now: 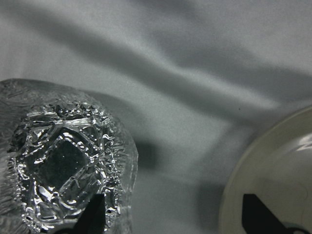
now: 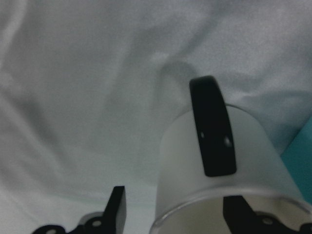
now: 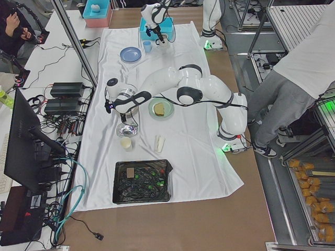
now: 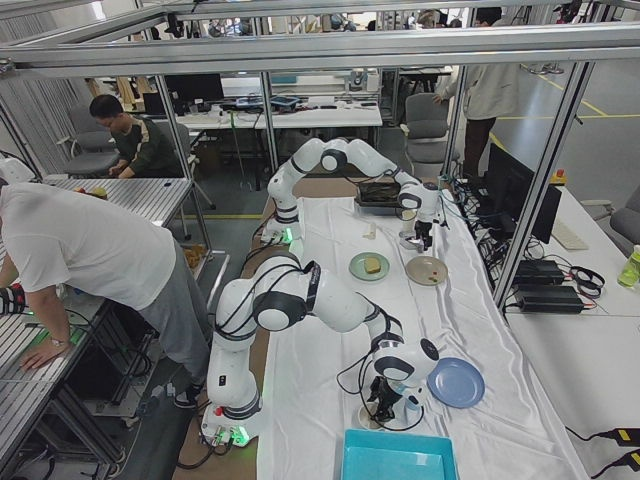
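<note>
In the left wrist view my left gripper stands open over the cloth between a clear crinkled container [image 1: 63, 161] and a grey-beige plate [image 1: 278, 170], also in the camera right view [image 4: 425, 278]. In the right wrist view my right gripper stands open at a white mug [image 2: 180, 161] with a black handle [image 2: 212, 126]; one finger overlaps the mug's rim, the other is outside it. A green plate [image 3: 157, 112] holds a yellow-brown block [image 3: 159, 109]. A cream cup [image 3: 126, 144] sits beside the clear container.
A blue plate [image 4: 456, 383], a light-blue cup [image 3: 147, 46] and a blue bin [image 4: 398, 460] are near the right arm. A black tray [image 3: 142, 196] and a white wrapped item [image 3: 159, 144] lie on the cloth. A person stands beside the table.
</note>
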